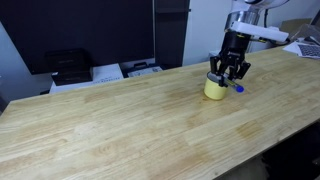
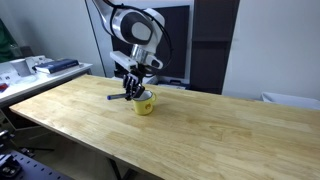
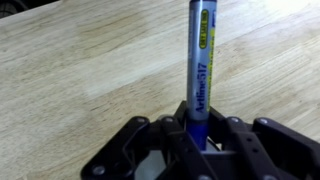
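My gripper is shut on a marker (image 3: 200, 75) with a grey barrel lettered "Artline 517", a yellow band and a blue part by the fingers. Exterior view 1 has the gripper (image 1: 231, 76) at the rim of a yellow mug (image 1: 213, 91), overlapping its right side; the marker's blue end (image 1: 239, 89) juts out to the right. From the other side, the marker (image 2: 119, 97) sticks out left of the gripper (image 2: 133, 92), beside the upright mug (image 2: 146, 106). Whether any of the marker is inside the mug cannot be told.
The wooden table (image 1: 110, 125) is bare across its left and middle. Dark and white items (image 1: 90, 74) lie along its back edge. Books (image 2: 57, 66) and a white container (image 2: 15, 70) stand off to the side in exterior view 2.
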